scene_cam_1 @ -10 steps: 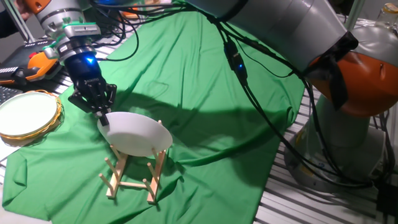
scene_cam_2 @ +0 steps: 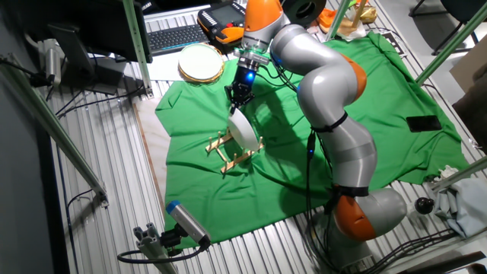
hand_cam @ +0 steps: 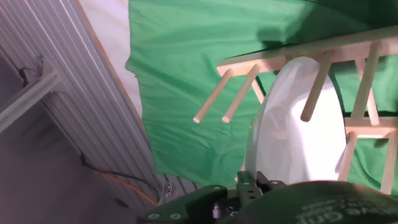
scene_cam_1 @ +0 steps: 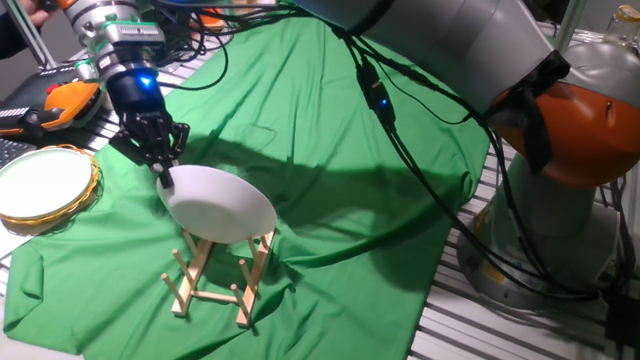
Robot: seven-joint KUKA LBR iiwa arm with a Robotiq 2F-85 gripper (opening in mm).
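Note:
A white plate point(scene_cam_1: 218, 205) stands tilted at the rear pegs of a wooden dish rack point(scene_cam_1: 215, 296), its left upper rim between the fingertips of my gripper point(scene_cam_1: 165, 178). In exterior view 2 the plate point(scene_cam_2: 243, 131) leans over the far end of the rack point(scene_cam_2: 237, 160), with the gripper point(scene_cam_2: 233, 111) at its upper rim. The wrist view shows the plate point(hand_cam: 298, 124) rising from the fingers among the rack's pegs point(hand_cam: 317, 87). My gripper looks shut on the rim. Whether the plate's lower edge rests on the rack is hard to tell.
A round woven-rimmed tray point(scene_cam_1: 45, 185) lies left of the rack, with an orange device point(scene_cam_1: 72, 104) behind it. Green cloth point(scene_cam_1: 350, 270) covers the table and is clear to the rack's right. A camera on a post point(scene_cam_2: 188, 224) stands at the front edge.
The plate has turned more face-on and its upper edge has risen slightly, while my gripper has shifted a little upward, still at the rim. The rack has barely moved.

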